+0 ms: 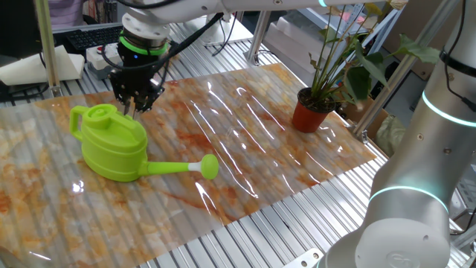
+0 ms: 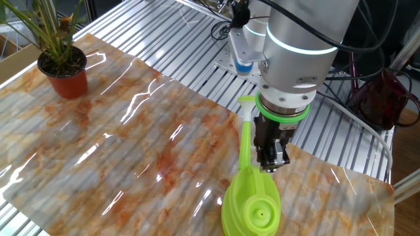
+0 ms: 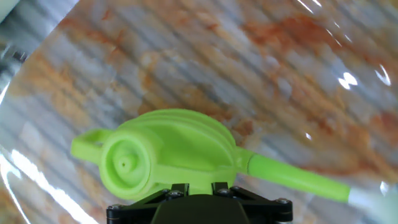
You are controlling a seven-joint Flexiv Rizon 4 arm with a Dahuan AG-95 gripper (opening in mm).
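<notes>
A bright green watering can point(image 1: 113, 145) stands upright on the marbled sheet, its spout with a white collar and round green head pointing right in exterior view 1. My gripper point(image 1: 132, 113) points down, above and behind the can's body in that view. In the wrist view, the two black fingertips of the gripper are apart, with the can's green body point(image 3: 186, 149) showing beyond the gap. Nothing is held between them. In exterior view 2 the gripper point(image 2: 272, 168) is close to where the spout joins the body.
A potted plant in a reddish-brown pot point(image 1: 311, 113) stands at the sheet's far right in exterior view 1. A section of my own arm point(image 1: 416, 164) rises at the right edge. Between can and plant, the marbled sheet point(image 1: 238, 141) is bare. A dark red pitcher point(image 2: 384, 98) is off the sheet.
</notes>
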